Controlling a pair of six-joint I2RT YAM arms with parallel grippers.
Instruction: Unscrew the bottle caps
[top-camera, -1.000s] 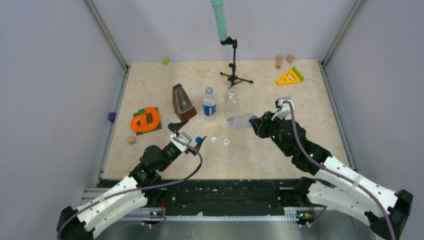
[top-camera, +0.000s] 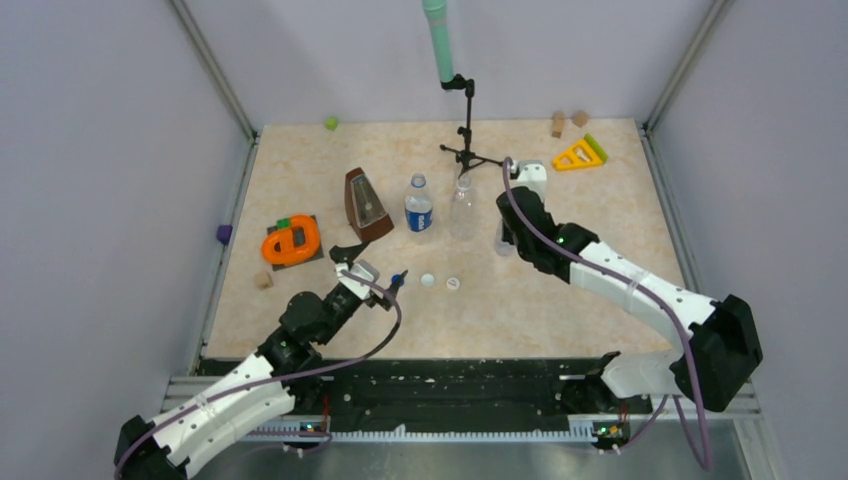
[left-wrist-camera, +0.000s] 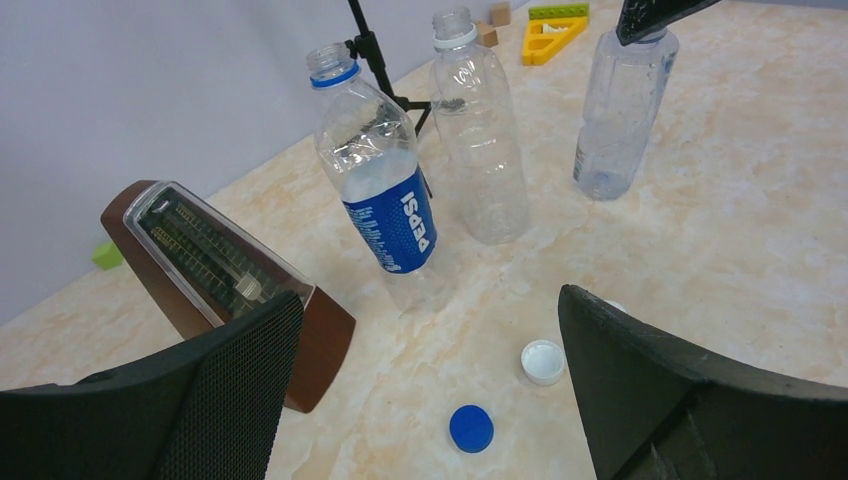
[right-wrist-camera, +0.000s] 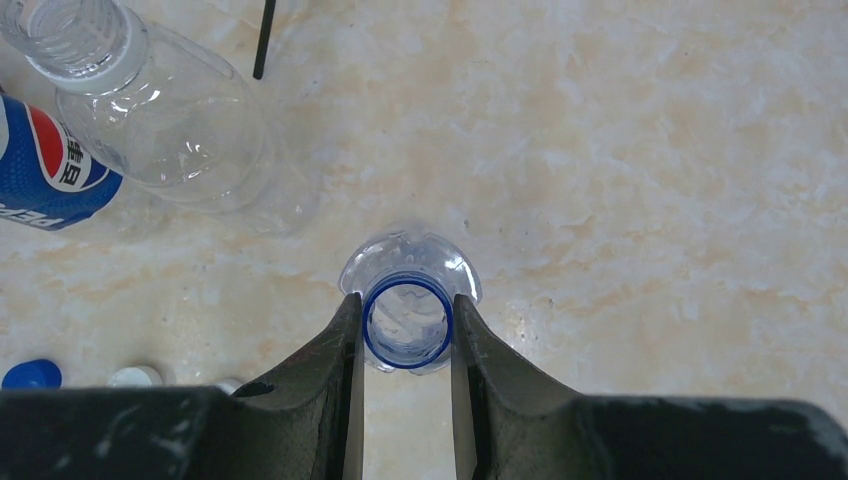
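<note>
My right gripper has its fingers touching both sides of the neck of a clear bottle (left-wrist-camera: 610, 145), which stands roughly upright with its base at the table; an open mouth with a blue ring shows from above. To its left stand a clear bottle with a white ring (left-wrist-camera: 480, 140) and a Pepsi bottle (left-wrist-camera: 385, 200), both uncapped. A blue cap (left-wrist-camera: 471, 428), a white cap (left-wrist-camera: 543, 362) and another white cap (top-camera: 453, 283) lie loose on the table. My left gripper (top-camera: 377, 265) is open and empty, over the table near the caps.
A brown metronome (top-camera: 367, 206) stands left of the Pepsi bottle, with an orange ring-shaped toy (top-camera: 291, 240) beyond. Behind the bottles is a black tripod (top-camera: 467, 130). A yellow triangular piece (top-camera: 578, 155) lies back right. The right front table is clear.
My right gripper has swung left and away from the table's front, bringing its bottle from lying sideways to upright. The left arm has barely moved.
</note>
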